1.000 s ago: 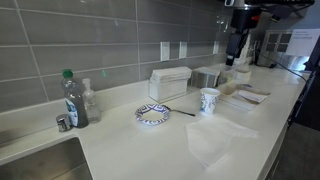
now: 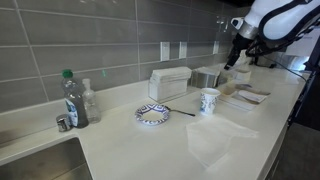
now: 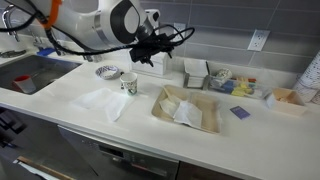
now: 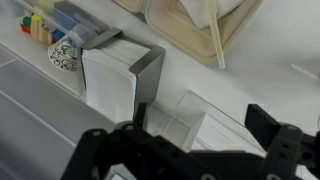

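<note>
My gripper [image 3: 180, 38] hangs above the back of the counter in the second exterior view, near the tiled wall. In the wrist view the gripper stands open, its dark fingers [image 4: 268, 130] wide apart with nothing held between them. Below it lie a white box [image 4: 205, 128] and a grey holder with white contents [image 4: 110, 78]. A tan tray [image 3: 211, 117] holding a pale cloth or bag [image 3: 186, 112] sits to the right of a patterned white cup [image 3: 129, 83]. Farther left is a blue-and-white plate [image 2: 153, 114].
A dark utensil [image 2: 182, 112] lies beside the plate. Bottles [image 2: 74, 100] stand near the sink [image 2: 50, 160]. A pale sheet [image 2: 212, 140] covers part of the front counter. Small packets [image 3: 232, 84] and a pinkish bin [image 3: 287, 103] line the back right; the right front counter is clear.
In the first exterior view, more of the arm has come into sight at the upper right, and it has tilted over. The objects on the counter have not moved.
</note>
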